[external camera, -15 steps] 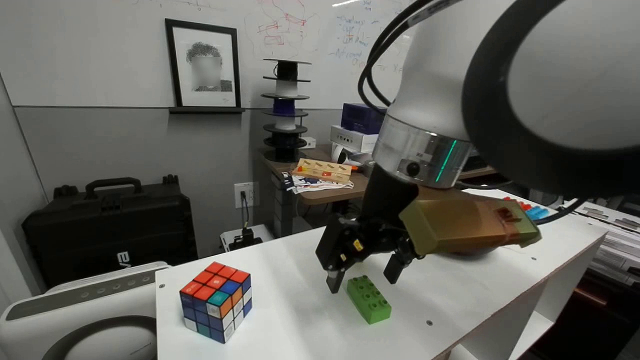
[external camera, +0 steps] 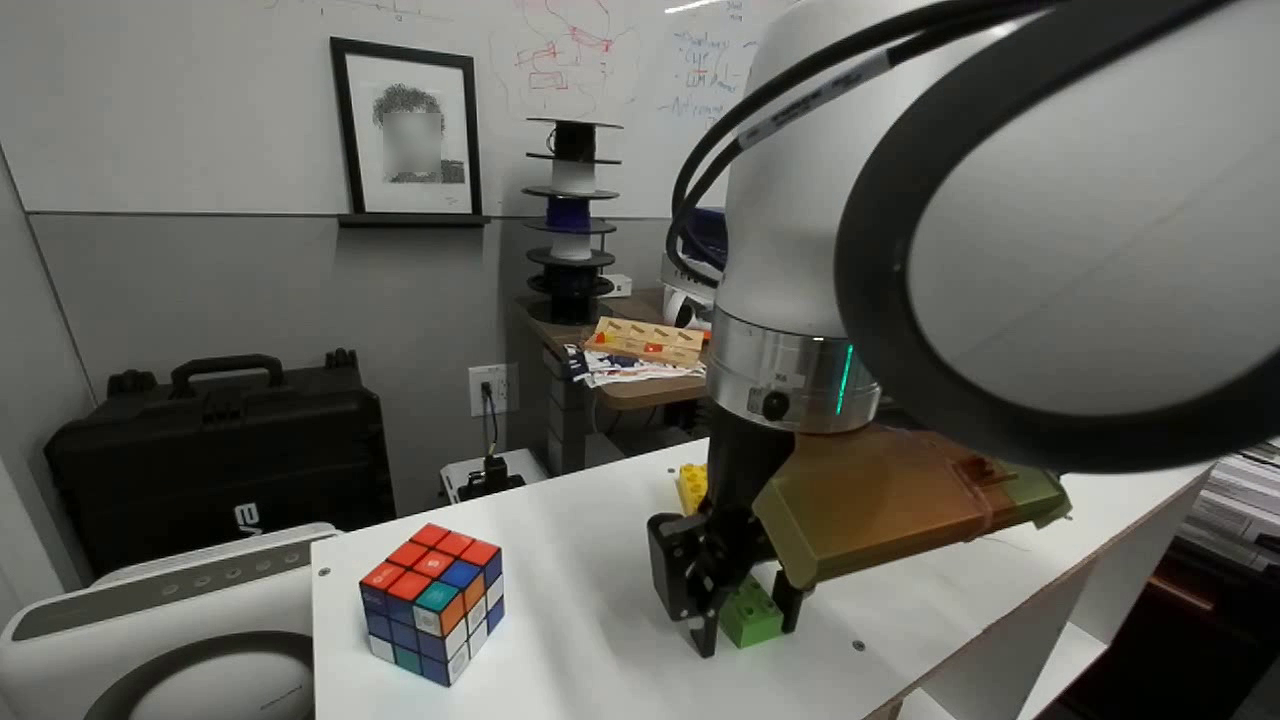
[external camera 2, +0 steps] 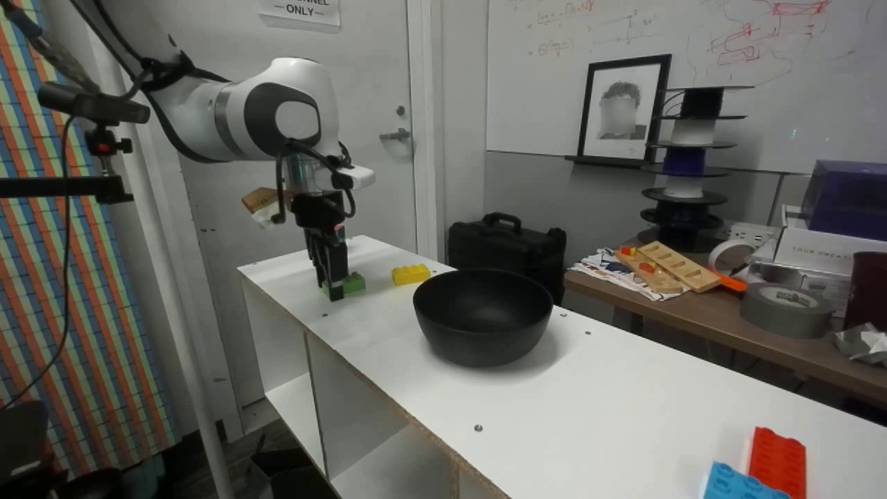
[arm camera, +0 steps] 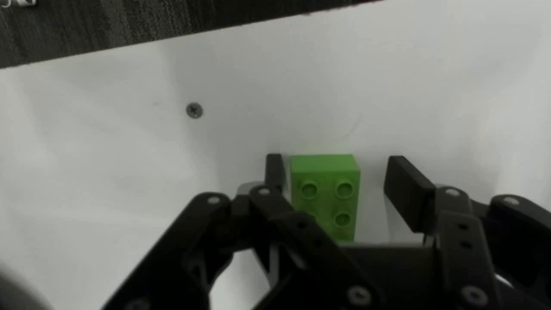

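Note:
A green toy brick [arm camera: 324,178] with round studs lies on the white table, between the two fingers of my gripper. In the wrist view the left finger [arm camera: 274,171] is close beside the brick, while a clear gap separates the brick from the right finger [arm camera: 408,191]. The fingers stand part open. Exterior view 1 shows the gripper [external camera: 746,624] low at the tabletop, fingers to either side of the green brick [external camera: 749,610]; much of the brick is hidden behind the hand. From the other side, the green brick [external camera 2: 355,283] peeks out past the gripper.
A yellow brick [external camera 2: 411,274] lies near the green one. Beyond it stands a black bowl [external camera 2: 482,320]. Red [external camera 2: 778,462] and blue [external camera 2: 740,482] bricks lie at the far end. A puzzle cube [external camera: 434,600] sits near the table's other end. The table edge [arm camera: 191,35] is close by.
My gripper has come down and straightened from a tilt, from above the green brick to around it. Its fingers stand nearer together. The brick appears not to have moved.

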